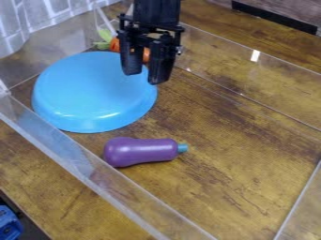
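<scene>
The black gripper (145, 61) hangs from the top of the camera view over the back edge of a round blue disc (88, 90), its two dark fingers apart. An orange carrot with green top (111, 43) lies behind it, partly hidden by the gripper. A purple eggplant toy (141, 151) with a teal tip lies on the wooden surface in front of the disc.
A clear plastic wall (88, 178) runs along the near left, with another edge at the right. A blue object (7, 225) shows at the lower left corner. The wooden floor to the right is clear.
</scene>
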